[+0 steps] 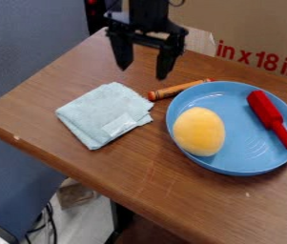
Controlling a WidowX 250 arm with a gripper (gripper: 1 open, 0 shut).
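The black gripper is raised over the back of the wooden table, open, with nothing visible between its fingers. Below it and to the left lies a folded light blue cloth. An orange stick-like object rests just left of a blue plate. On the plate are a yellow rounded object and a red object shaped like a bottle or marker.
The table is clear at the front and at the back left. A cardboard box stands behind it. Cables hang below the table's left edge.
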